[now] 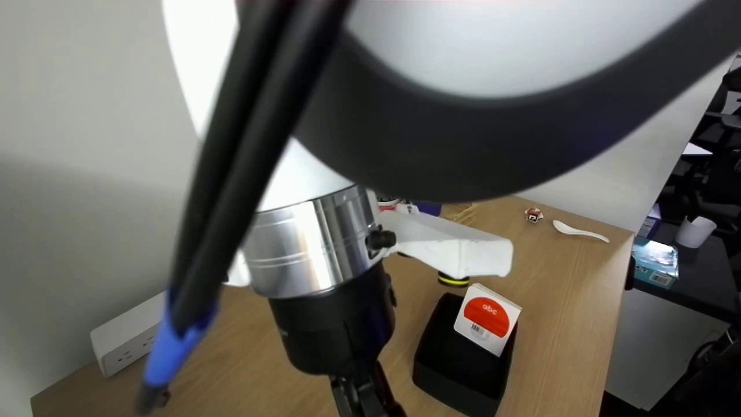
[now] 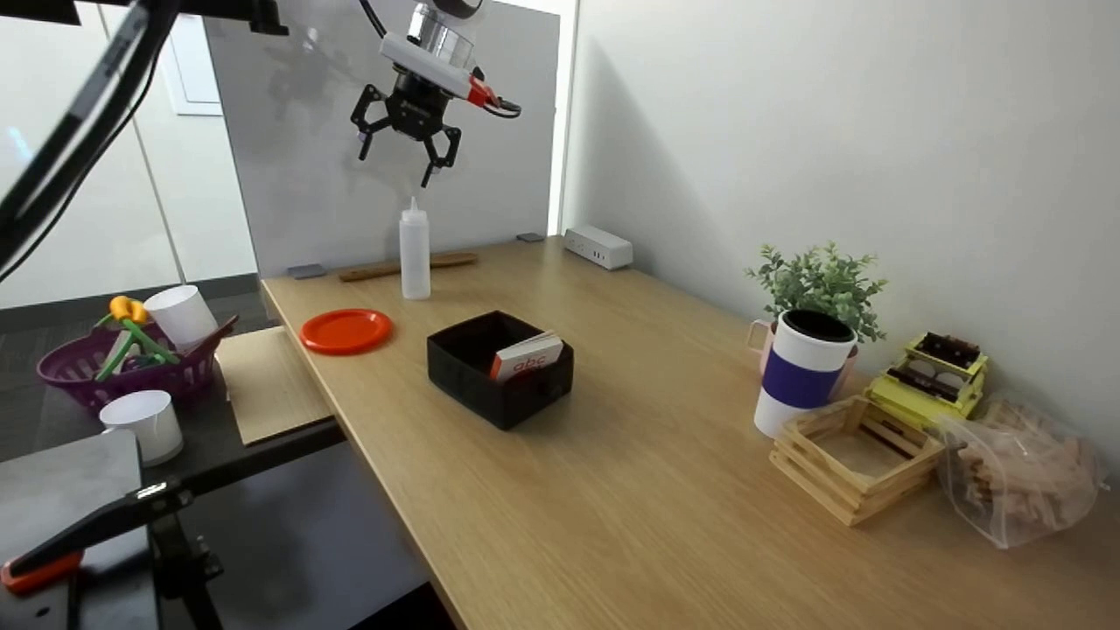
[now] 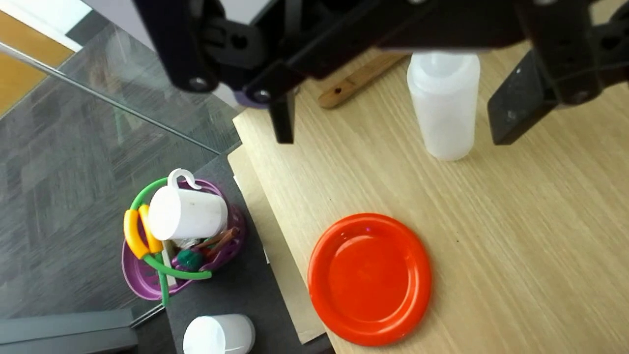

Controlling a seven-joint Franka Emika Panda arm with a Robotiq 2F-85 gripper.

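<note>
My gripper (image 2: 396, 166) hangs in the air at the far end of the table, its fingers spread wide with nothing between them. Below it in exterior view 2 stands a translucent white squeeze bottle (image 2: 415, 252), upright on the wood. From the wrist view, the bottle (image 3: 446, 112) shows between the two fingers, nearer the right one, its top hidden behind the gripper's body. A red plate (image 2: 346, 331) lies flat near the table's edge. The black box (image 2: 472, 390) holds a white-and-red "abc" card box (image 2: 528, 356), leaning inside it.
A wooden stick (image 2: 367, 271) lies behind the bottle, and a white power strip (image 2: 598, 247) sits by the wall. A tumbler (image 2: 794, 383), wooden crate (image 2: 856, 462) and plastic bag (image 2: 1018, 472) crowd the right side. Mid-table is bare.
</note>
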